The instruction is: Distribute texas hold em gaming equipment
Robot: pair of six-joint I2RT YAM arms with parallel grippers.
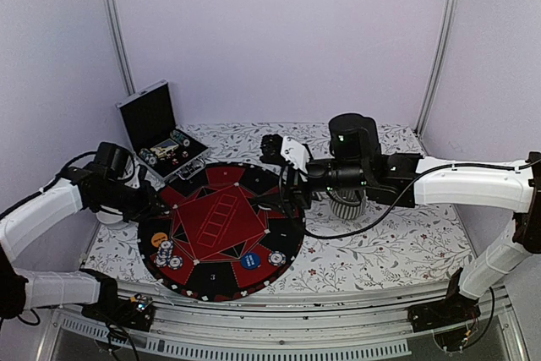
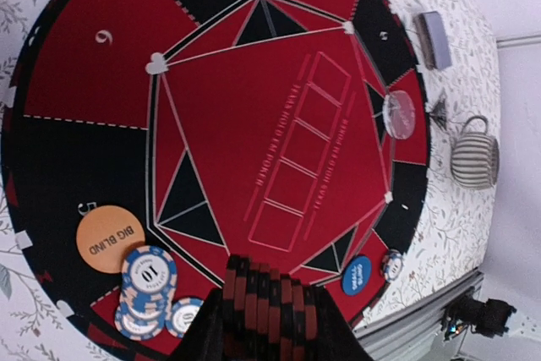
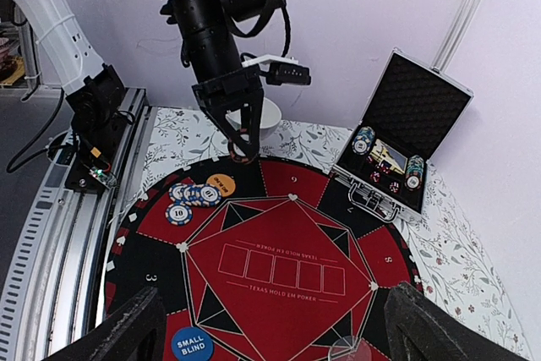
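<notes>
My left gripper is shut on a stack of dark red and black chips point(image 2: 264, 293), held edge-on between its fingers. It hangs low over the left edge of the round red and black poker mat point(image 3: 287, 319), near the orange Big Blind disc point(image 2: 110, 238). Blue-and-white chips point(image 2: 148, 275) lie beside that disc. A blue Small Blind disc point(image 1: 249, 260) and more chips point(image 1: 276, 258) rest on the mat's front right. Over the mat's right side, my right gripper stands open, fingers wide apart and empty. A clear round piece point(image 2: 399, 114) lies below it.
Behind the mat stands an open case point(image 3: 397, 196) with chips and red dice inside. A white bowl point(image 3: 269, 116) sits left of the mat, partly hidden by the left arm. To the right are a striped mug point(image 2: 475, 160) and a small grey box point(image 2: 433, 40).
</notes>
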